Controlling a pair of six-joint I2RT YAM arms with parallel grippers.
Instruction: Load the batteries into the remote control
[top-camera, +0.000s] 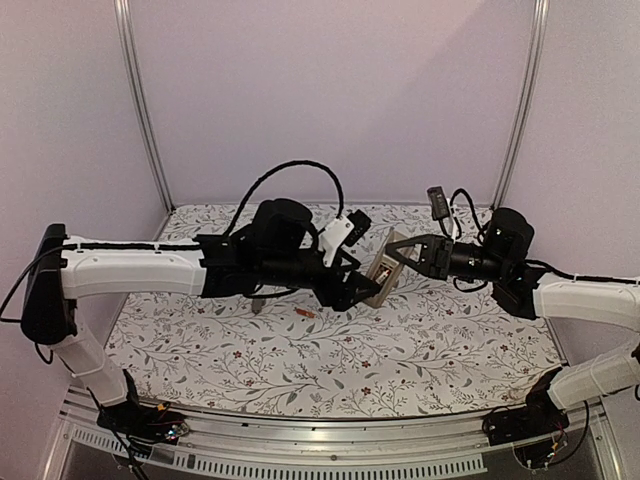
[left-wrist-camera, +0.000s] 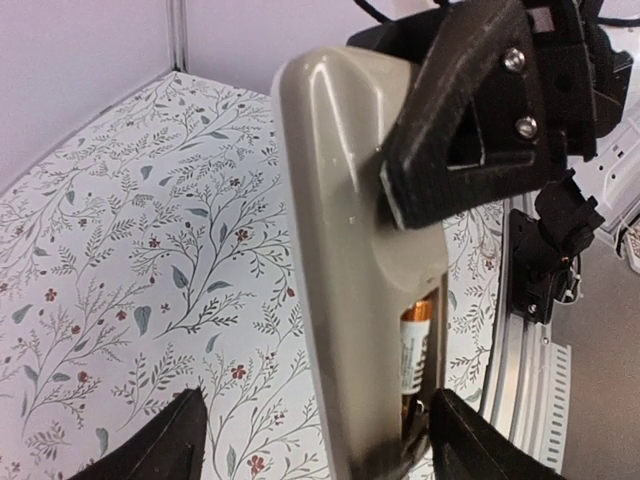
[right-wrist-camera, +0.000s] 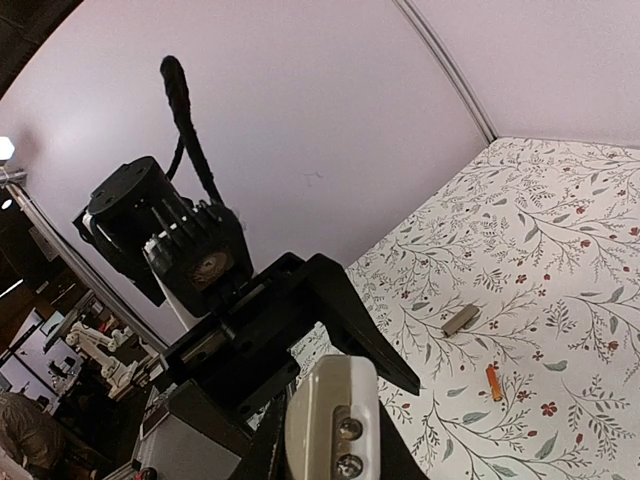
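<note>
The beige remote control (top-camera: 383, 272) is held up and tilted by my right gripper (top-camera: 405, 250), shut on its upper end. Its compartment is open; in the left wrist view an orange-ended battery (left-wrist-camera: 414, 350) lies inside. My left gripper (top-camera: 350, 285) is open, its fingers at the lower end of the remote (left-wrist-camera: 345, 280), one close by the battery. In the right wrist view a loose orange battery (right-wrist-camera: 494, 383) lies on the table, near a beige flat piece (right-wrist-camera: 459, 319), which looks like the cover.
The floral table (top-camera: 250, 360) is otherwise clear at front and back. Walls bound it at the back and sides, with a metal rail (top-camera: 330, 425) along the front edge.
</note>
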